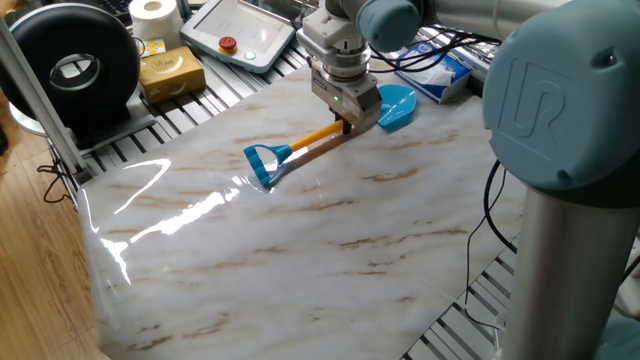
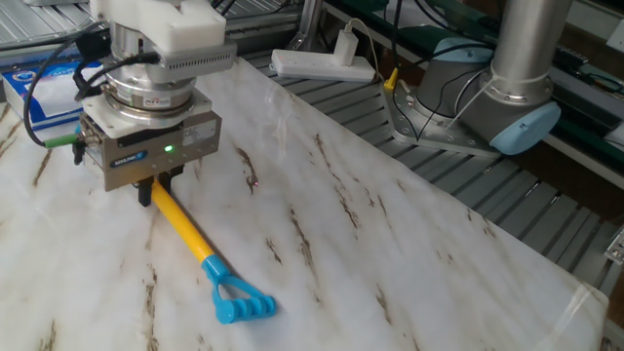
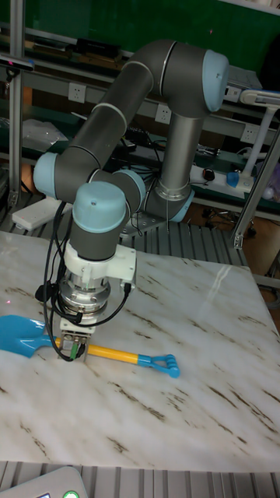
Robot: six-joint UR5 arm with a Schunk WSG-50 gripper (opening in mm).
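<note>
A toy shovel with a yellow shaft (image 1: 318, 135), a blue blade (image 1: 398, 107) and a blue grip end (image 1: 265, 163) is at the far side of the marble-patterned table. My gripper (image 1: 347, 127) points down over the shaft near the blade. In exterior view 2, dark fingers (image 2: 145, 193) stand close on both sides of the yellow shaft (image 2: 182, 224), shut on it. There the gripper body hides the blade. Exterior view 3 shows the blade (image 3: 21, 335) to the left of the gripper and the grip end (image 3: 162, 363) to the right. A shadow or reflection runs beside the shaft.
The marble tabletop (image 1: 260, 270) is clear across its middle and front. Beyond its far edge lie a blue-and-white pack (image 1: 437, 75), a teach pendant (image 1: 238, 32) and a tan box (image 1: 172, 75). The arm's column (image 1: 565, 270) stands at the right.
</note>
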